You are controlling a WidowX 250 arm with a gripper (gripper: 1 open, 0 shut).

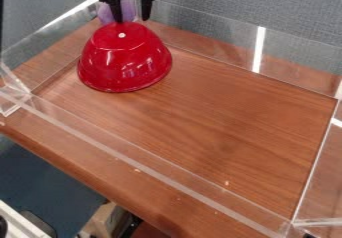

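A red bowl (124, 64) rests upside down in the left rear part of a clear-walled wooden tray. Behind it is a purple object (110, 12), partly hidden by the black gripper (131, 12), which hangs from the top edge just above the bowl with its fingers pointing down around or in front of that object. I cannot tell whether anything is between the fingers.
Clear acrylic walls (259, 48) surround the wooden floor (227, 132). The middle, right and near parts of the floor are empty. A grey textured wall stands behind.
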